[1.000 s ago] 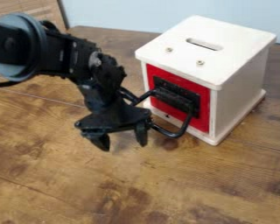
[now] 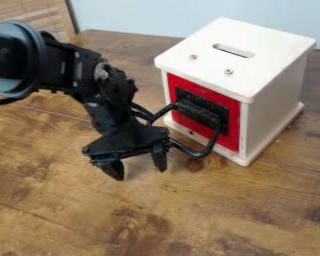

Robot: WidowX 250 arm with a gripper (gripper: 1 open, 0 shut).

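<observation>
A black gripper [image 2: 136, 165] on a black arm hangs low over the wooden table, left of and in front of a white box [image 2: 270, 100]. Its two fingers point downward and stand apart with nothing visible between them. The box has a slot and two small bolts on top and a red front panel [image 2: 180, 85] carrying a black fitting [image 2: 203, 110]. A black bent-rod handle loops between that fitting and the area behind the gripper, partly hidden by it.
Bare table [image 2: 163, 220] fills the foreground. A pale wall rises behind the box, and a lighter wooden board lies at the back left.
Over the last second the gripper has turned slightly and shifted a little to the left. The box has stayed in place.
</observation>
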